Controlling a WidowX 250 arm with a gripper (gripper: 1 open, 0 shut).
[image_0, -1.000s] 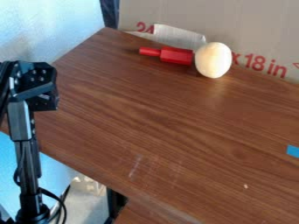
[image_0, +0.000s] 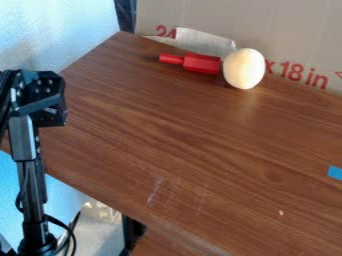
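Note:
A white egg-shaped object (image_0: 243, 68) rests at the back of the wooden table (image_0: 201, 150), beside a red cylinder with a thin handle (image_0: 201, 63), which lies on its side. A black arm (image_0: 27, 185) stands at the left edge of the view, far from both objects. Its upper end is dark and partly cut off by the frame, so the state of the gripper cannot be made out.
Cardboard (image_0: 297, 45) with red print stands behind the table, with a pale strip behind the red cylinder. A blue patch (image_0: 335, 172) is at the right edge. The middle and front of the table are clear.

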